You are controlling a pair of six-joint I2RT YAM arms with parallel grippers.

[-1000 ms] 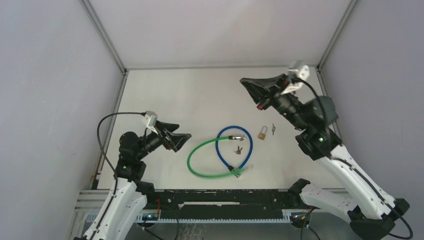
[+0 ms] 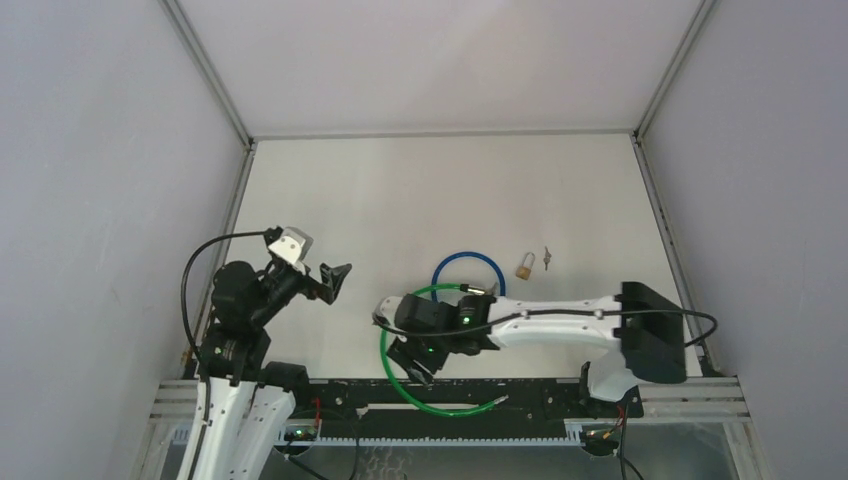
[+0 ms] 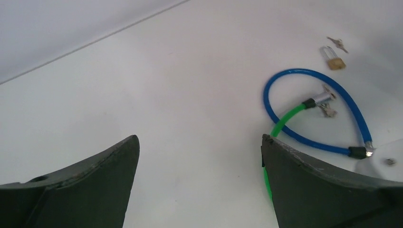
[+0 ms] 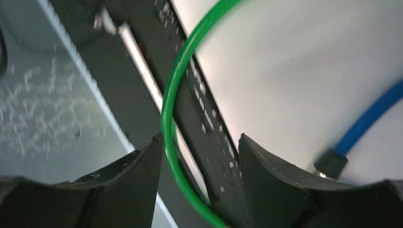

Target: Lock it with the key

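Note:
The green cable lock [image 2: 384,345] curves along the table's front, its thin end over the dark front strip. Its silver head [image 3: 324,98] lies beside small keys [image 3: 329,110]. A blue cable lock [image 2: 468,254] forms a loop behind; its metal end [image 3: 369,148] appears in the left wrist view, while my right arm covers it from above. My left gripper stands open and empty at the left, apart from the locks. Low over the front edge, my right gripper is open too, with the green cable passing below and between its fingers, not clamped.
A brass padlock [image 2: 524,267] and a separate small key [image 2: 547,258] lie to the right of the blue loop. The table's back and left-middle are bare. A dark strip [image 2: 335,397] borders the front.
My right arm swung from the back right to the front middle. The green cable's thin end shifted forward off the blue lock onto the front strip. My left gripper drew back left.

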